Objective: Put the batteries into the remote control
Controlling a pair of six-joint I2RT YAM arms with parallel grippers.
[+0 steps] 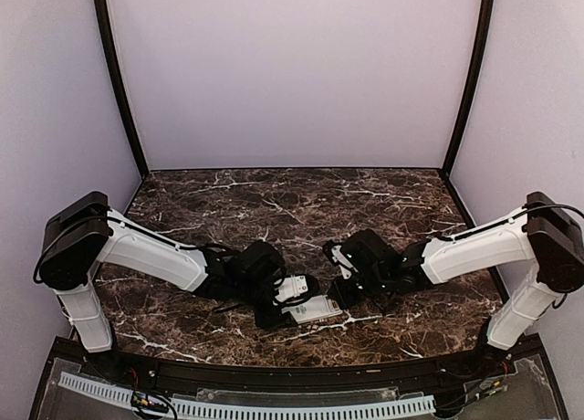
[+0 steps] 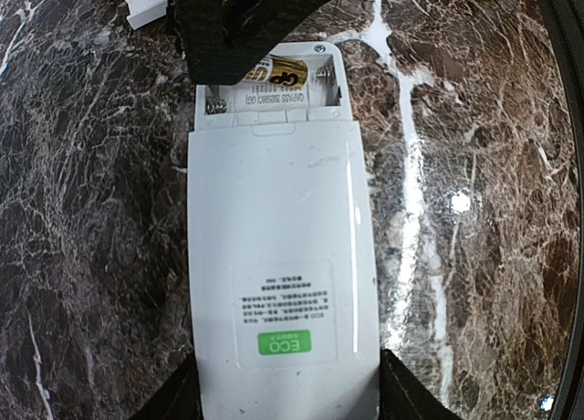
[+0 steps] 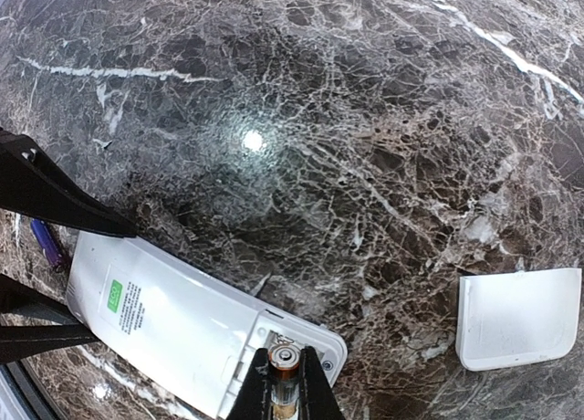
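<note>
The white remote (image 2: pixel 283 201) lies on the marbled table, its back with the green ECO label facing up. My left gripper is shut on its sides at the end away from the uncovered battery compartment (image 2: pixel 265 99). Springs and printed text show inside that compartment. A gold-and-dark battery (image 3: pixel 285 361) is pinched between the fingers of my right gripper, with one end facing the camera. It stands over the compartment in the right wrist view; whether it touches the contacts cannot be told. The loose white battery cover (image 3: pixel 518 318) lies apart from the remote.
A small dark blue cylinder (image 3: pixel 50 245) lies on the table beside the left gripper's fingers. Both arms come close together near the table's front edge. Behind them the marbled table (image 1: pixel 301 196) is clear.
</note>
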